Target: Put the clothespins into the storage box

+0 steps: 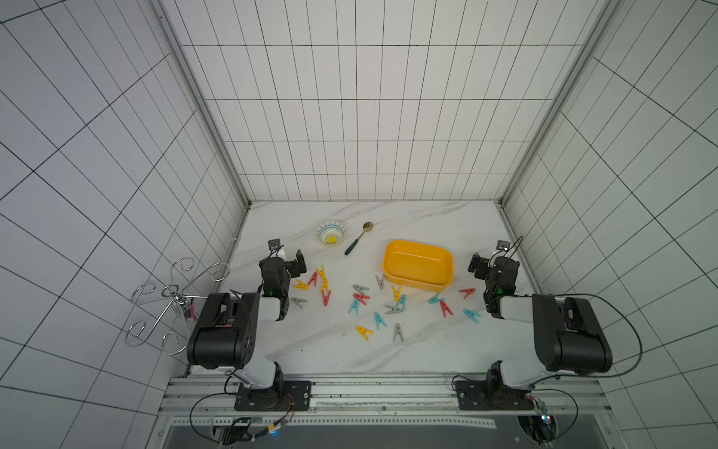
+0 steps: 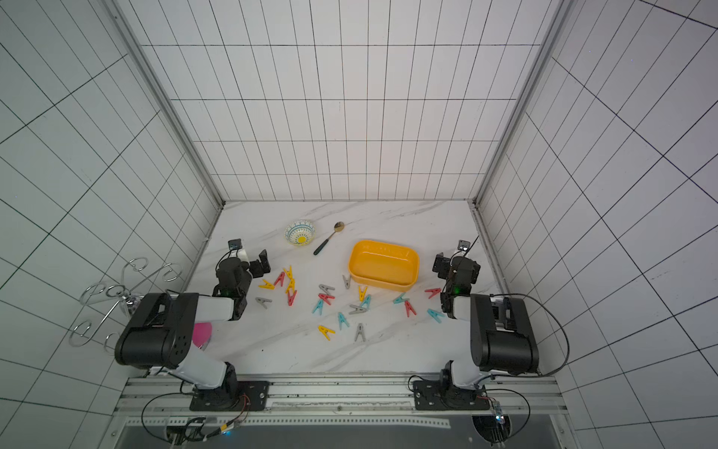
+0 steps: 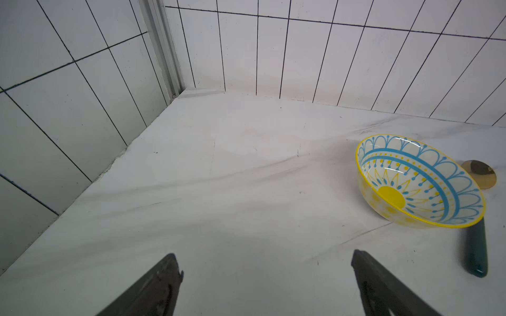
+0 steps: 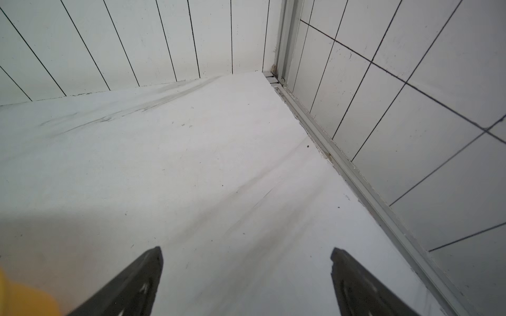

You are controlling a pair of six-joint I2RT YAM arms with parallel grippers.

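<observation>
The orange storage box [image 1: 419, 263] stands right of centre on the table, and its inside looks empty. Several red, yellow, blue and grey clothespins lie scattered in front of it and off to its left, among them a yellow clothespin [image 1: 364, 332], a grey clothespin [image 1: 398, 332] and a blue clothespin [image 1: 471, 315]. A red clothespin [image 2: 291, 297] is in the cluster beside the left arm. My left gripper is open and empty, left of that cluster. To the right of the box, my right gripper also stands open with nothing between its fingers.
Behind the clothespins are a patterned bowl [image 3: 421, 184] and a spoon [image 1: 359, 238] with a dark handle. A wire rack [image 1: 178, 303] stands at the far left. Tiled walls close off the back and sides; the table's front strip is clear.
</observation>
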